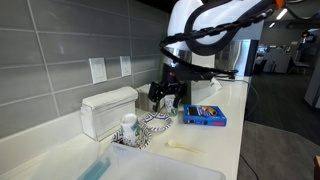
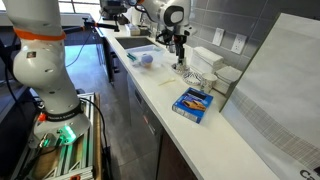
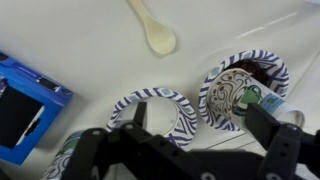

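My gripper [image 1: 168, 99] is open, with nothing between its fingers, and hangs over the counter near the wall. In the wrist view, a plate [image 3: 186, 122] with a blue-patterned rim lies below the gap between the fingers. Beside it, a patterned bowl [image 3: 205, 103] holds a white cup [image 1: 129, 126] with coloured decoration. Part of a second decorated cup [image 3: 66, 158] shows at the lower left of the wrist view, by the left finger. A pale spoon [image 1: 184, 147] lies on the open counter. The blue box [image 1: 204, 115] sits to the right of the plate.
A white lidded box [image 1: 107, 112] stands against the tiled wall. In front is a large pale tray [image 1: 160, 168]. The counter around the spoon is otherwise clear. A tall white panel [image 2: 268, 95] rises along the counter's wall side in the second exterior view.
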